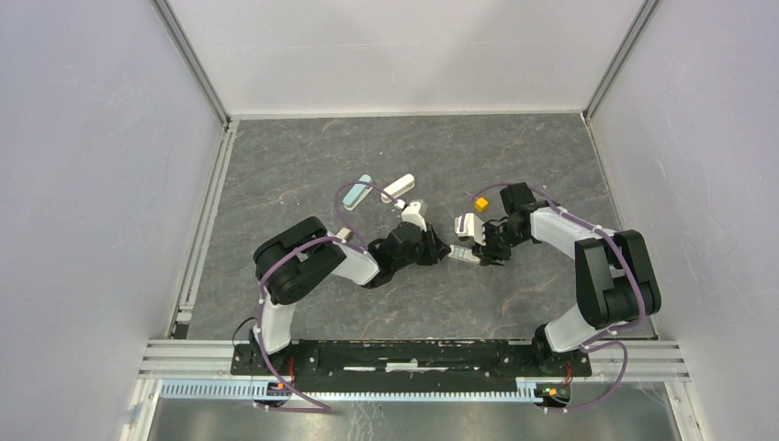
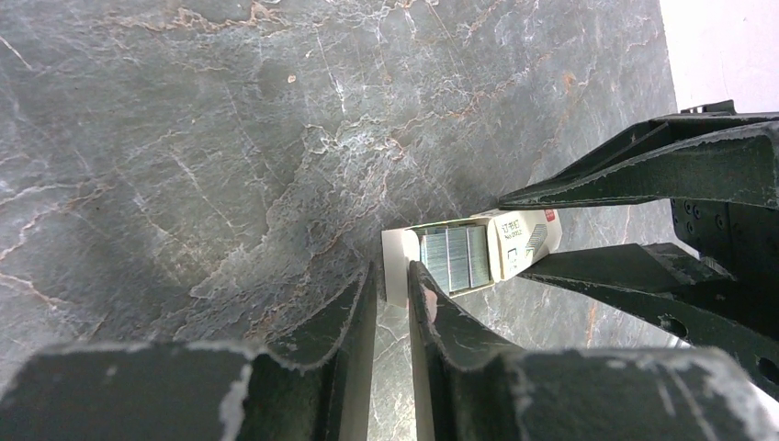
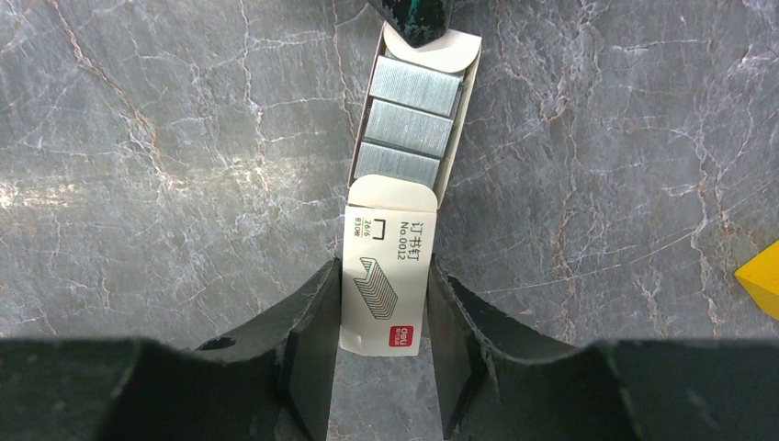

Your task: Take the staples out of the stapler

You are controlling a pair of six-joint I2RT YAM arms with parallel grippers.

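A white staple box (image 3: 390, 266) lies partly slid open, its inner tray showing several rows of silver staples (image 3: 409, 127). My right gripper is shut on the sleeve, one finger on each long side. At the tray's far end, my left gripper is part open, with the white end flap (image 2: 396, 253) showing in the gap between its fingertips. Whether both fingers touch that flap is hard to tell. From above, both grippers meet at the box (image 1: 465, 254) near the table's middle. No stapler can be clearly made out.
Behind the left arm lie a light-blue long object (image 1: 356, 192) and a white long object (image 1: 398, 188). A small yellow object (image 1: 481, 204) sits beyond the right gripper, and a tan block (image 1: 344, 235) is close to the left arm. The table's front stretch is clear.
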